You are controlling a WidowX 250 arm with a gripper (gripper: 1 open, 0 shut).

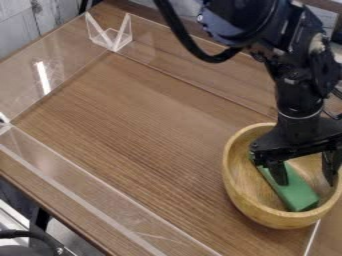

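A wooden bowl (242, 195) sits at the lower right of the table, holding a green rectangular object (293, 193). The black gripper (299, 166) reaches down into the bowl from above, its fingers over and around the upper part of the green object. Whether the fingers touch it or close on it is hard to tell, as the gripper hides that end.
The wooden tabletop (134, 130) is mostly clear to the left of the bowl. A clear plastic stand (110, 32) is at the back left. The table's edges run along the left and lower left.
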